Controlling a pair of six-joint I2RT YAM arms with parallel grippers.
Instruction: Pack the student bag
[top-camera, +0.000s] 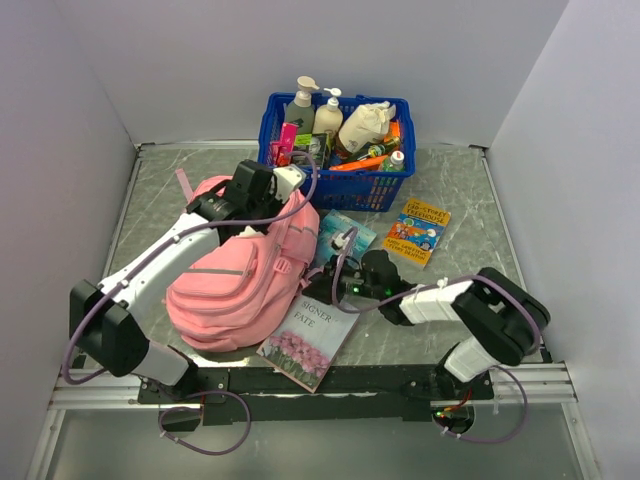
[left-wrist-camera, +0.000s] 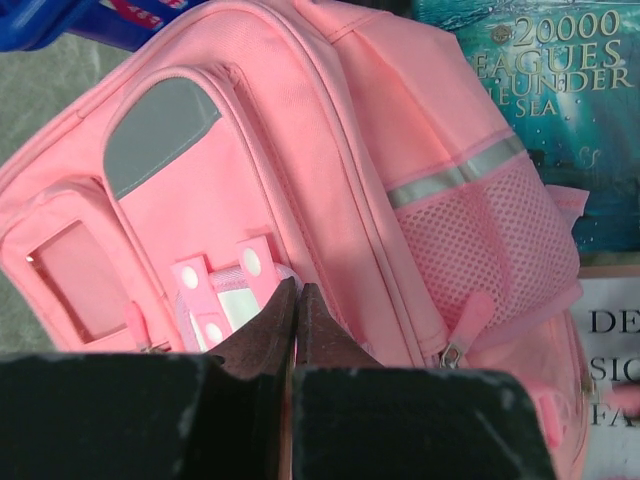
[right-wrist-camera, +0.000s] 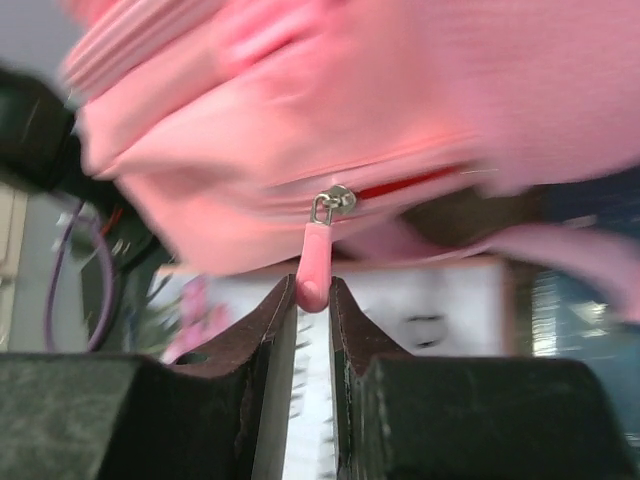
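The pink backpack (top-camera: 225, 295) lies on the left of the worktop. My left gripper hangs over its front pockets, shut, with nothing seen between its fingers. In the top view my right gripper (top-camera: 312, 285) is low at the bag's right side, beside the flower-covered book (top-camera: 305, 345). The right wrist view shows a zipper pull (right-wrist-camera: 315, 265) at the fingertips of that gripper; whether they grip it is unclear. A teal book (left-wrist-camera: 545, 100) lies right of the bag.
A blue basket (top-camera: 365, 190) full of bottles and supplies stands at the back. An orange book (top-camera: 418, 230) lies at the right. Bare worktop shows around it and at the front right.
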